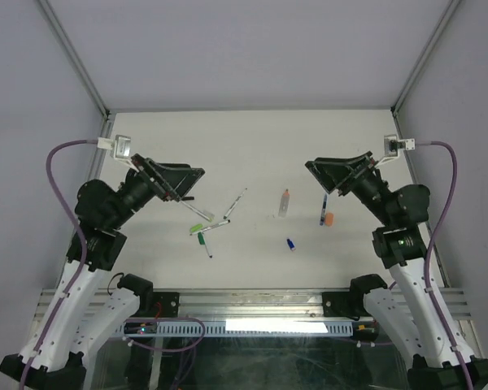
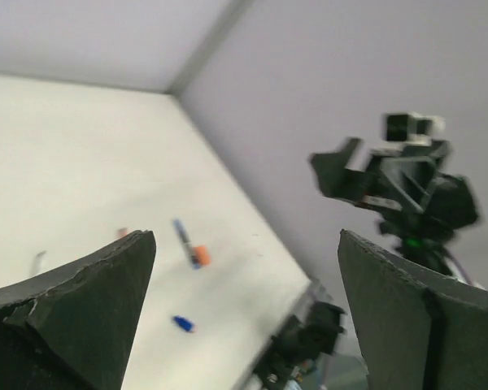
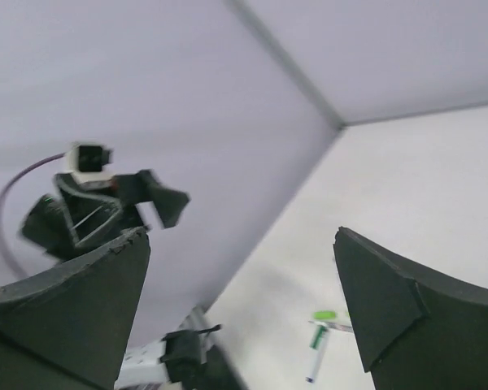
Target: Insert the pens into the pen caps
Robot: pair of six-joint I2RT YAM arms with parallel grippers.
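Note:
My left gripper [image 1: 187, 180] and right gripper [image 1: 320, 175] are raised over the white table, both open and empty, their fingers wide apart in the wrist views. On the left half lie several light pens [image 1: 236, 203], a green cap [image 1: 201, 239] on a pen and a lime-green piece [image 1: 196, 228]. On the right half lie a dark blue pen [image 1: 323, 210], a small blue cap [image 1: 290, 244], an orange piece [image 1: 329, 219] and a translucent bottle-like item [image 1: 283, 205] with an orange top.
The table [image 1: 252, 146] is clear at the back. Walls stand behind and at both sides; a metal rail [image 1: 244, 299] runs along the front edge.

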